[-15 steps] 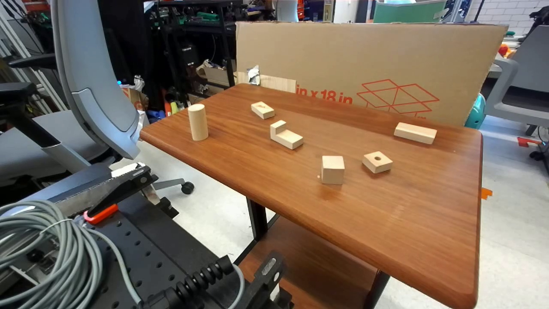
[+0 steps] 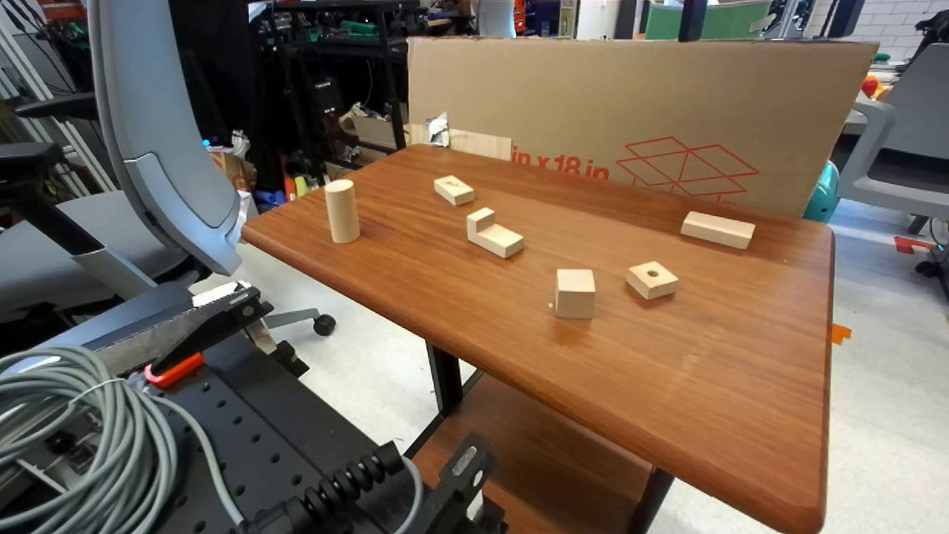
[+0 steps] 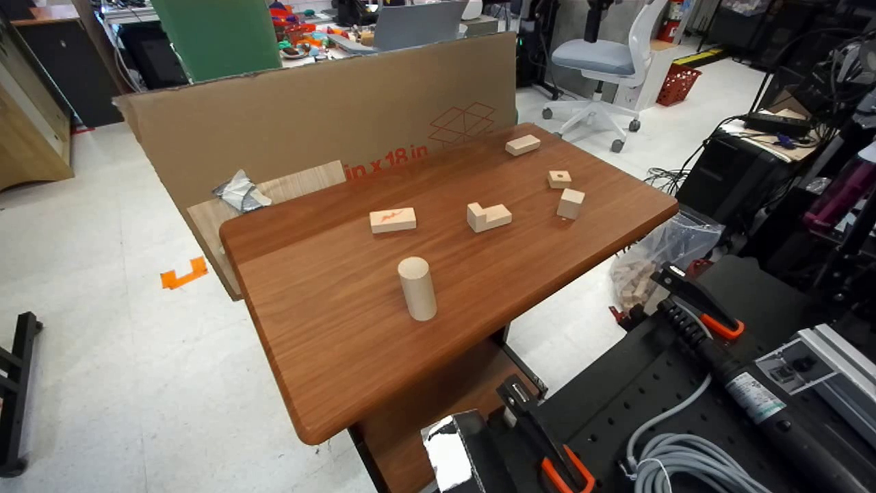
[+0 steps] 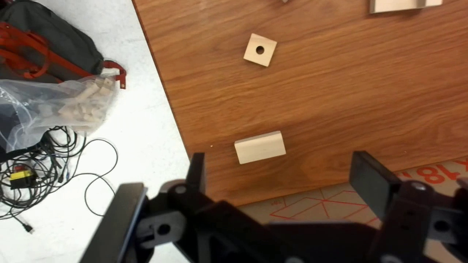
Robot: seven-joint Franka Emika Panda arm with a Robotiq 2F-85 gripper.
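In the wrist view my gripper is open, its two black fingers wide apart with nothing held between them. A plain rectangular wooden block [image 4: 260,148] lies flat on the table, seen just beyond the gap between the fingers; it sits at the far right in the first exterior view. Farther up the wrist view is a square block with a hole [image 4: 268,48]. Beside it stands a wooden cube [image 2: 574,294]. An L-shaped block [image 2: 494,235], a flat block with a reddish mark [image 2: 454,190] and an upright cylinder [image 2: 342,212] are spread leftward.
The brown table [image 2: 712,374] has clear room along its front right. A tall cardboard sheet [image 2: 569,98] stands along the back edge. A dark cart with coiled grey cable [image 2: 98,436] is close to the front left.
Dark shapes, which look like parts of my gripper, now show at the top edge of the first exterior view, above the cardboard. The blocks have not moved.
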